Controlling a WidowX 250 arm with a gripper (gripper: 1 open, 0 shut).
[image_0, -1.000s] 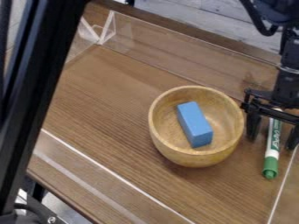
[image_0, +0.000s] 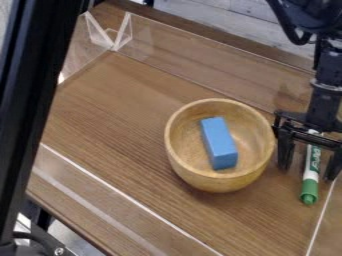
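Note:
My black gripper (image_0: 307, 148) is low over the table at the right, just right of a wooden bowl (image_0: 185, 140). Its fingers straddle a green and white cylindrical object (image_0: 309, 187), like a marker, lying on the table and partly hidden beneath the gripper. Whether the fingers grip it is hard to tell. A blue block (image_0: 219, 143) rests inside the bowl.
The wooden table (image_0: 114, 130) is clear to the left of the bowl and behind it. A white rack-like object (image_0: 111, 33) stands at the back left. A dark frame runs along the left side, and a wall lines the back.
The gripper has shifted very slightly, and the bowl and block have shifted slightly left with it; the green and white object looks unmoved.

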